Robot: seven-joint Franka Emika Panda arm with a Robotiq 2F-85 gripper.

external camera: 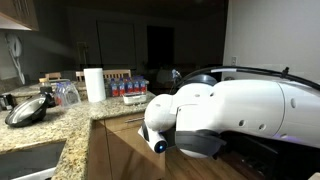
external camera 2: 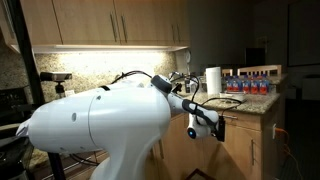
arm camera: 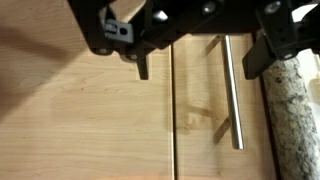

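Note:
A silver bar handle (arm camera: pixel 232 95) runs along a light wooden drawer front (arm camera: pixel 205 150) in the wrist view. My gripper is open, with its dark fingers spread on either side of the handle's line. The handle lies closer to the right finger (arm camera: pixel 260 58), and nothing is gripped. Whether the fingers reach past the bar in depth, I cannot tell. In the second exterior view the gripper (external camera 2: pixel 217 130) is at the wooden cabinet (external camera 2: pixel 246 150), just below the counter. The arm hides the fingers in the first exterior view.
Above the drawer lies the granite counter (external camera: pixel 75 130), bearing a paper towel roll (external camera: pixel 95 84), several bottles (external camera: pixel 126 86), a white tray (external camera: pixel 135 99) and a dark pan (external camera: pixel 27 112). A sink (external camera: pixel 30 160) sits at the near left. Open floor (external camera: pixel 215 168) lies beside the cabinet.

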